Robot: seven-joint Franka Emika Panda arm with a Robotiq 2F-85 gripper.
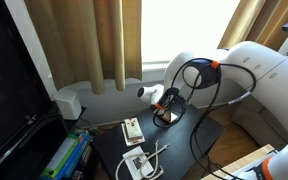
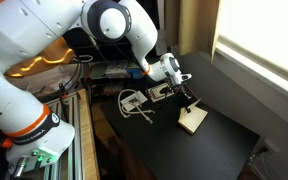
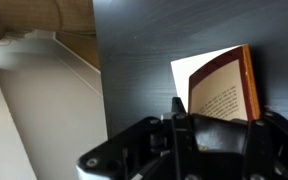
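Observation:
A book [image 3: 220,88] lies on the dark table, showing a printed page, a dark red band and an orange edge in the wrist view. A plain white part sticks out on its left. In exterior view 2 the pale book [image 2: 193,119] is just in front of my gripper [image 2: 184,101]. The gripper's black fingers reach the near part of the book in the wrist view, shut. Whether a thin page or cover is between them is hard to see.
A white cable [image 2: 124,105] and a white device [image 2: 134,101] lie on the table to one side. Another book or box [image 1: 133,130] is at the table's left. Free table surface [image 2: 224,145] extends beyond the book.

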